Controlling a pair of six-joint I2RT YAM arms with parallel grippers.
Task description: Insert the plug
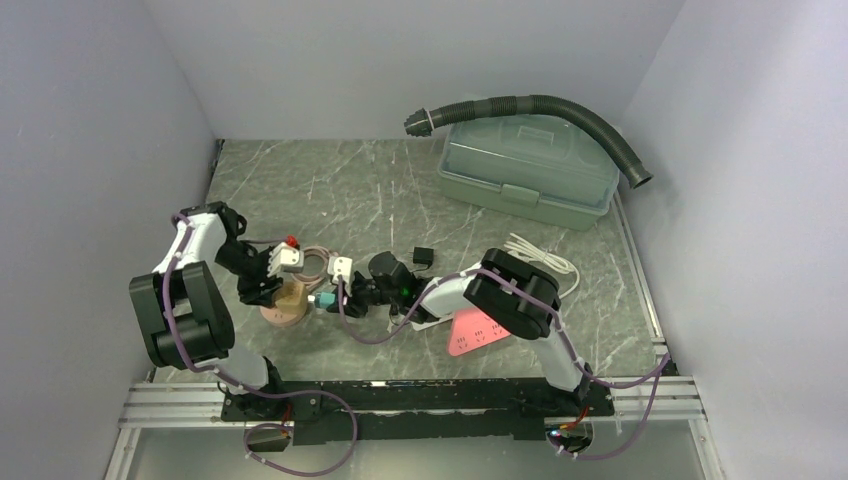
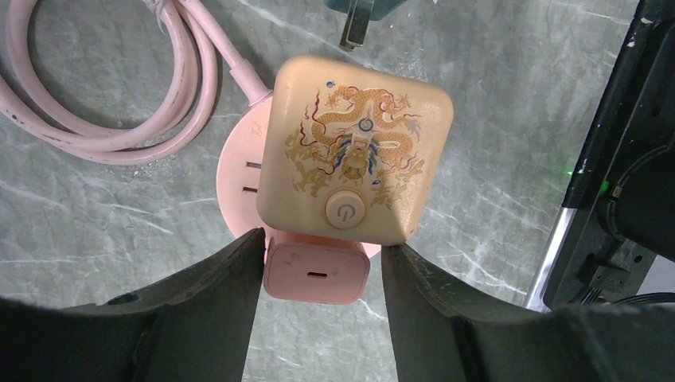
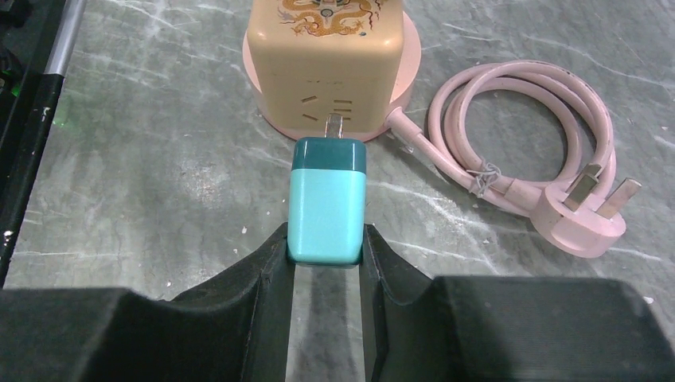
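My right gripper is shut on a teal plug (image 3: 328, 211), whose metal prongs point at the slotted side of a beige block with a dragon print (image 3: 330, 79). In the left wrist view, a gap separates the plug's prong (image 2: 356, 25) from the block's edge. The block stands on a round pink base (image 2: 239, 179). A pink charger with a small port sticks out from the block's side. My left gripper is part open, its fingers on either side of the charger; a narrow gap shows at the right finger.
A coiled pink cable (image 3: 525, 76) with its own plug (image 3: 577, 215) lies close to the base. Farther right are a pink power strip (image 1: 475, 330), a white cable (image 1: 545, 255), a black adapter (image 1: 424, 256) and a green toolbox (image 1: 530, 165). Bare table lies behind the coil.
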